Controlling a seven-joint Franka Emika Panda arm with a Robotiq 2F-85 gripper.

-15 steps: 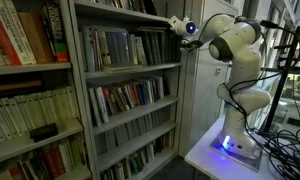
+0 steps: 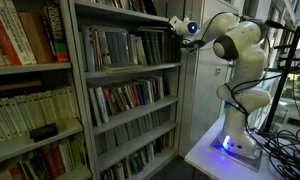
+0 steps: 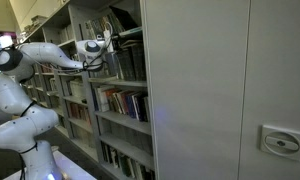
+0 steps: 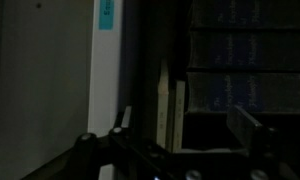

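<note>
High up at the right end of the bookcase, my gripper [image 2: 173, 30] reaches toward an upper shelf. In the wrist view its fingers [image 4: 246, 128] stand wide apart, with nothing clasped between them. Beyond them is a dark shelf with large dark books [image 4: 245, 92] bearing faint bluish lettering. Two thin pale book edges [image 4: 178, 110] lie in front of the gap between the fingers, apart from them as far as the dim picture shows. A white upright panel [image 4: 106, 65] with a blue label is to their left.
Full shelves of books [image 2: 133, 97] fill the bookcase below my arm. A white table [image 2: 218, 160] carries the arm's base, with loose black cables [image 2: 282, 150] beside it. A plain pale wall [image 3: 200, 90] adjoins the bookcase.
Across the earlier exterior frames the arm and gripper stay almost in the same place. No book has visibly moved.
</note>
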